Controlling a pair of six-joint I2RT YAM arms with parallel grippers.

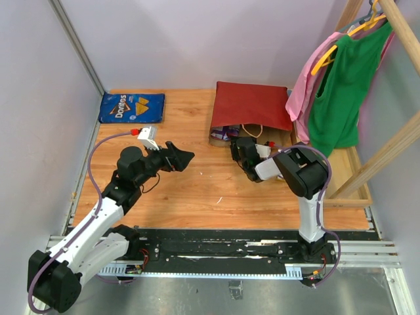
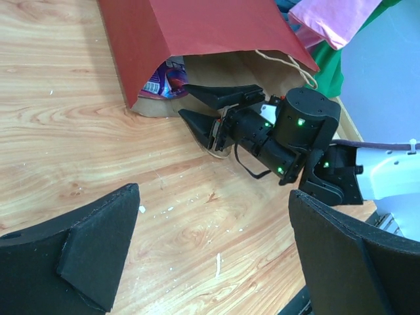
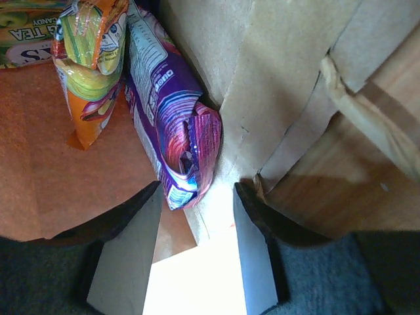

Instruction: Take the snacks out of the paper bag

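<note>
The red paper bag (image 1: 252, 102) lies on its side at the table's back, its mouth facing the front. Inside, the right wrist view shows a purple Oreo pack (image 3: 170, 118), an orange snack pack (image 3: 88, 79) and another packet (image 3: 23, 29). My right gripper is at the bag's mouth, part open, its fingertips just at the Oreo pack's near end, not visibly closed on it. My left gripper (image 1: 184, 159) stands open over the table left of the bag, nothing between its fingers.
A blue Doritos pack (image 1: 131, 108) lies at the back left. A wooden rack with hanging clothes (image 1: 348, 92) stands at the right beside the bag. The table's middle and front left are clear.
</note>
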